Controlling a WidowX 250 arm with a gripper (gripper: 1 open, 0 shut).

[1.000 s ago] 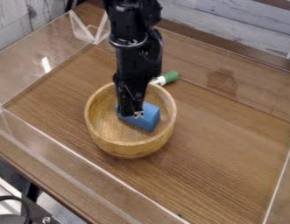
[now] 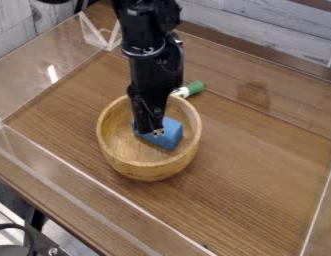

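A black arm reaches down from the top of the camera view to the gripper [image 2: 149, 124], which is low over a wooden bowl [image 2: 134, 166]. Inside the bowl lies a blue block [image 2: 165, 138], just beside and partly behind the dark fingers. Whether the fingertips touch the block is unclear, and their opening is hard to make out.
A small green-and-white object [image 2: 188, 89] lies behind the bowl. The wooden table [image 2: 253, 180] is clear to the right and left, with pale raised edges around it. A dark cable runs at the lower left.
The arm and gripper have shifted very slightly; the bowl and block look the same.
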